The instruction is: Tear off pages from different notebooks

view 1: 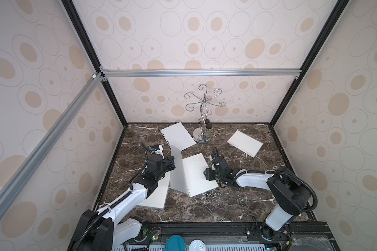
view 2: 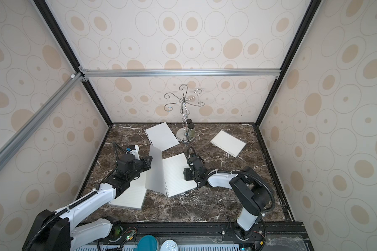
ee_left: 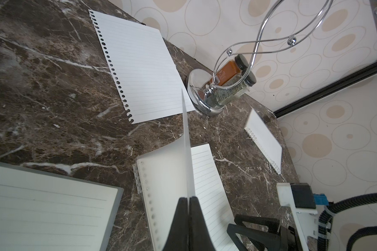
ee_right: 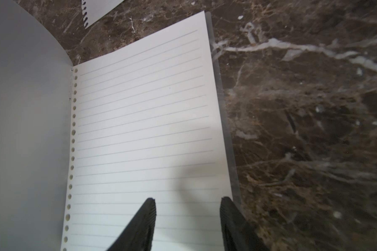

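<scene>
In the middle of the table lies an open ring notebook (view 1: 198, 173) with lined pages. Its greyish turned-up sheet (ee_left: 187, 167) stands on edge over the spine side, and my left gripper is shut on that sheet's edge. Over the lower outer part of the lined page, my right gripper has its fingers apart with nothing between them. The page (ee_right: 146, 113) lies flat beneath, its punched holes along the left. A second lined notebook (ee_left: 46, 205) lies to the left, partly under the left arm in the top views.
A loose lined sheet (view 1: 178, 136) with a torn-hole edge lies at the back. Beside it stands a chrome rack (view 1: 203, 129) with spice jars. At the back right rests a closed spiral notebook (view 1: 245, 143). Bare table (view 1: 255, 200) shows at the front right.
</scene>
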